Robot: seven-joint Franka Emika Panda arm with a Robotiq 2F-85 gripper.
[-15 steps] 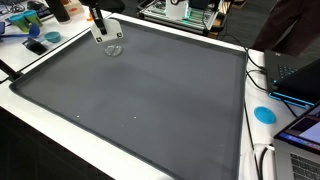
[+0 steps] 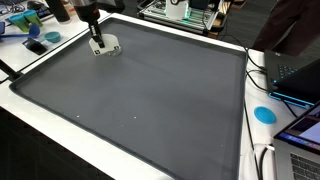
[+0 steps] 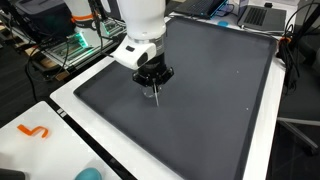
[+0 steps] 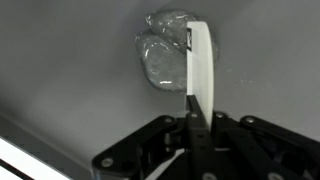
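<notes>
A thin, flat white piece with dark marks is held upright by my gripper near the far left corner of the dark table. In the wrist view it shows as a narrow white strip reaching out from my gripper, which is shut on it. A clear, shiny object with rounded lobes lies beside and partly behind the strip. Whether the two touch cannot be told. From the other side, my gripper stands low over the table, and the white piece shows as a thin edge.
Most of the dark table is bare. A blue disc and laptops are off its right side. A teal cup and other clutter lie beyond the left edge. An orange item rests on the white border.
My gripper has come down and slightly left with the white piece. The piece now stands lower, in front of the clear object, which was more exposed earlier.
</notes>
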